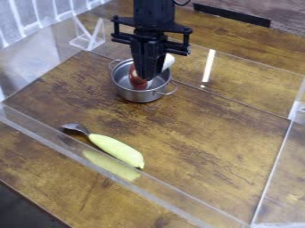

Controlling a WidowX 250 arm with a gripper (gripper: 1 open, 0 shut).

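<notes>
The black gripper (pixel 146 69) hangs over a small steel pot (pixel 142 93) with two handles at the upper middle, its tips at or just above the pot's opening; it looks shut, though its tips are hard to make out. A red and white item (pixel 138 84) is in the pot beneath it, partly hidden behind the gripper. A metal utensil with a thick pale yellow handle (pixel 117 150) lies on the wooden table in front.
Clear plastic walls border the table (pixel 202 151) at the front, back and right. The table's middle and right are bare. A white rack-like structure stands at the back left.
</notes>
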